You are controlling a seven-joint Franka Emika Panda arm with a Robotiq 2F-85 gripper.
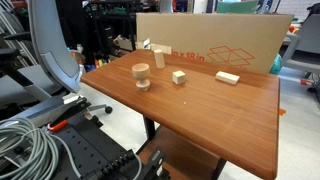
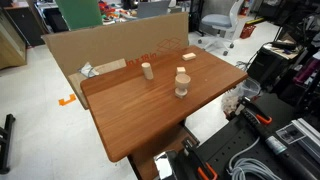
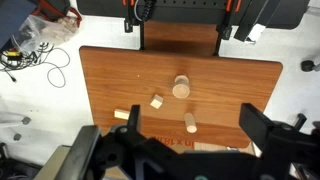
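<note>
In the wrist view my gripper is open high above the wooden table (image 3: 110, 75), its dark fingers spread wide at the lower edge with nothing held between them. A pale wooden cup on a stem (image 1: 142, 75) stands upright near the table's edge. Behind it rises a small upright cylinder (image 1: 159, 60). A light cube (image 1: 179, 77) rests toward the middle, apart from both. Farther right lies a flat rectangular block (image 1: 227, 77). All of these pieces also show from above in the wrist view. Neither exterior view shows the fingers.
A cardboard panel (image 1: 215, 42) stands along the table's back edge. Cables (image 1: 30, 150) lie on the dark base (image 1: 100, 150) by the near side. Much of the tabletop in the exterior view (image 1: 220, 115) is bare.
</note>
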